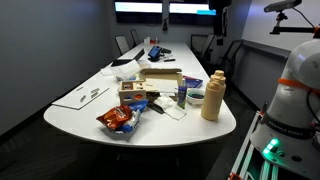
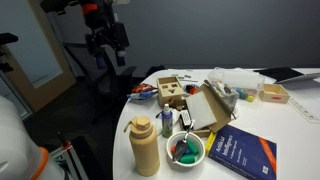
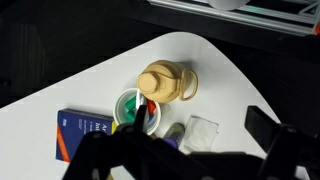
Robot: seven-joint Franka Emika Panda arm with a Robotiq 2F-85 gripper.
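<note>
High above the table's near end hangs my black gripper [image 2: 108, 64], pointing down. Its dark fingers [image 3: 262, 128] stand wide apart in the wrist view, with nothing held between them. Below is a tan bottle [image 3: 163, 82] with a looped handle; it stands upright beside a white bowl [image 2: 187, 148] holding green and red items. A small bottle with a purple label [image 2: 167, 119] is behind the tan one. The blue book [image 2: 243, 151] lies flat to the bowl's right in exterior view 2.
An open cardboard box [image 2: 208, 107], a wooden box [image 1: 132, 91] and a clear bin [image 2: 236, 78] sit farther along the table. Near the edge lie a red snack bag [image 1: 115, 118] and white napkin [image 3: 200, 133]. The table's front left [image 1: 80, 123] is clear.
</note>
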